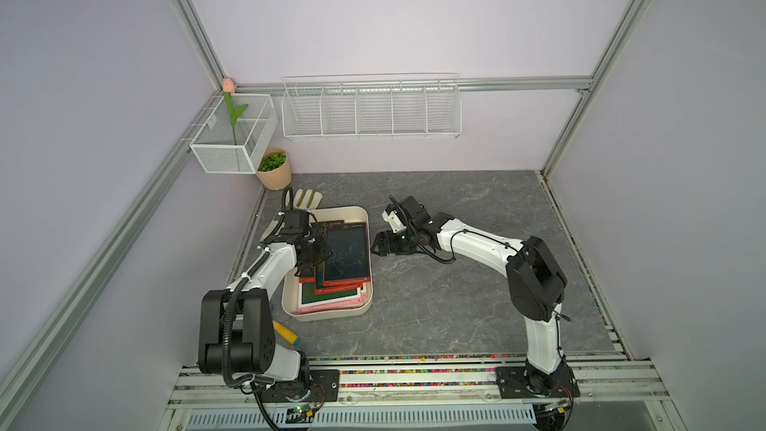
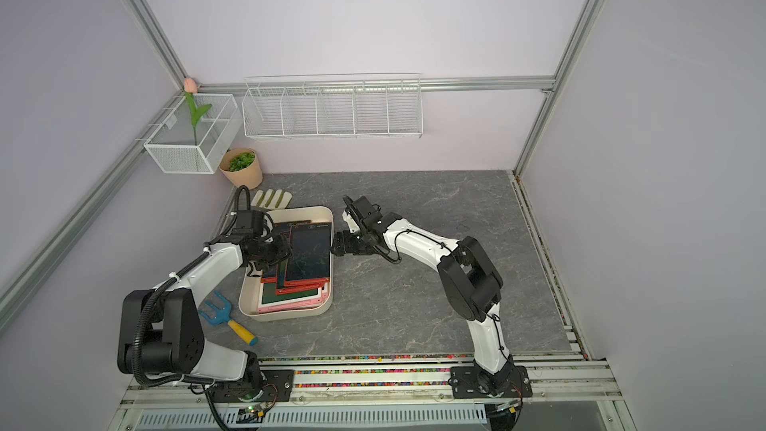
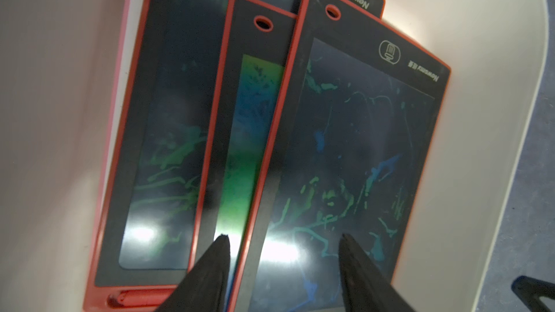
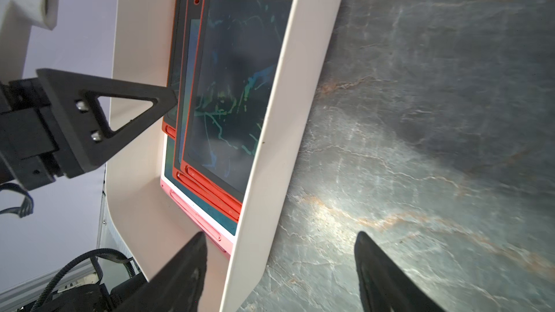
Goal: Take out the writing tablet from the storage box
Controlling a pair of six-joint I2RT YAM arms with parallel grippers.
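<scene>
The cream storage box [image 1: 328, 313] holds a stack of red-edged writing tablets [image 3: 352, 156], the top one lying flat toward the right, over pink-edged ones. My left gripper hangs open over the stack, its fingertips above the top tablet and its left edge, holding nothing. My right gripper stands open just outside the box's right wall [image 4: 289, 115], which runs between its two fingers in the right wrist view.
A plant pot [image 1: 274, 177], wire baskets [image 1: 371, 111] and pale slatted pieces [image 2: 271, 197] are at the back. A blue and yellow hand fork [image 2: 240, 331] lies left front. The right table [image 1: 478, 303] is clear.
</scene>
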